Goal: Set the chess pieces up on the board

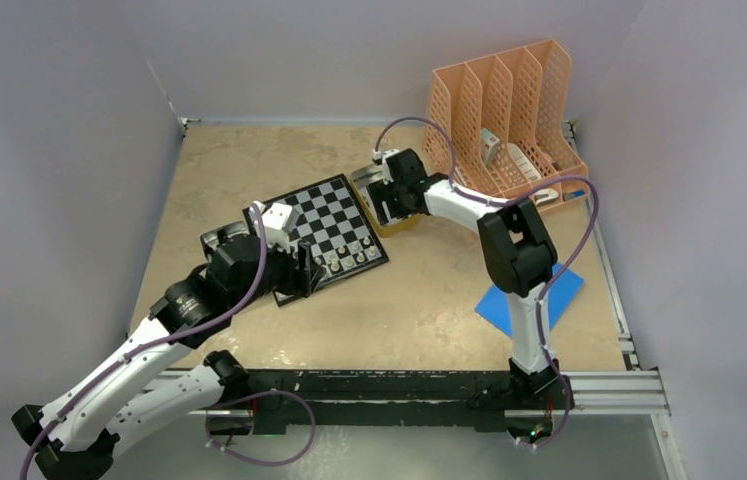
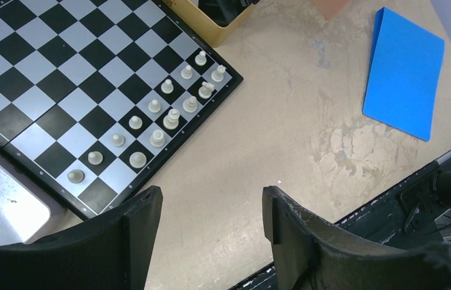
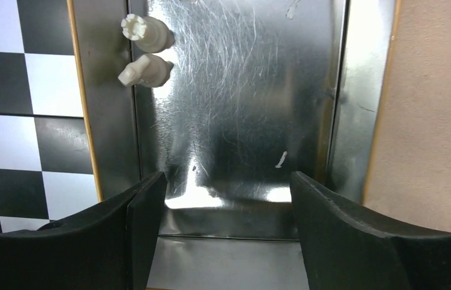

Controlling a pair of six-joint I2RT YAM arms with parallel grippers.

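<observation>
The chessboard holds several white pieces on its near-right rows. Above the board's left part is my left gripper, open with nothing between its fingers. My right gripper hangs open over a gold-rimmed metal tin, where two white pieces stand at the left wall, a rook and another piece, just beyond the fingers. A second metal tin with black pieces lies left of the board.
An orange organizer stands at the back right. A blue folder lies on the right of the table. The table front is clear.
</observation>
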